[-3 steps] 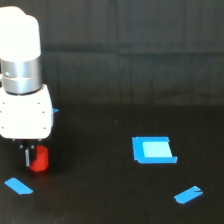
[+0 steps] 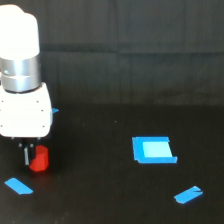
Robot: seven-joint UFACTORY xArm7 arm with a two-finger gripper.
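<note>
A small red object (image 2: 40,159) sits low at the left of the camera view, on the black table. My gripper (image 2: 29,155) hangs under the white arm, its thin dark fingers pointing down at the red object's left side. The fingers overlap part of the object in this view. Whether they touch it or stand just in front of it is too small and dark to make out, and so is the gap between them.
A pale square (image 2: 157,149) framed by blue tape (image 2: 137,150) lies right of centre. Single strips of blue tape (image 2: 188,195) lie at the front right and near the front left. The middle of the black table (image 2: 95,165) is clear.
The finger outline beside the red object differs slightly. The arm and the red object stay in nearly the same place, and the tape has not moved.
</note>
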